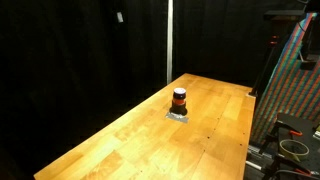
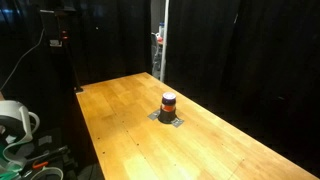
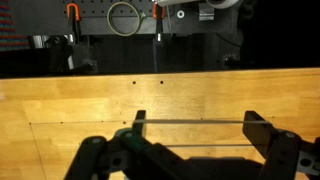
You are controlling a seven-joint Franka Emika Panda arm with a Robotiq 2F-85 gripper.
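Note:
A small dark cylinder [image 1: 179,101] with a red-orange band and a pale top stands upright on the wooden table [image 1: 140,135]. Exterior view 2 shows the same cylinder [image 2: 168,106] near the table's middle, with flat grey patches [image 2: 178,123] at its base. In the wrist view my gripper is open above the table, its black fingers [image 3: 139,124] wide apart. A thin grey line crosses between the fingertips; I cannot tell what it is. The cylinder is out of the wrist view, and each exterior view shows the gripper, dark in an upper corner.
White robot parts [image 2: 14,122] show at the left of exterior view 2. Beyond the table edge in the wrist view lie a cable loop [image 3: 124,20] and dark equipment. Black curtains [image 1: 80,60] hang behind the table. Most of the tabletop is bare.

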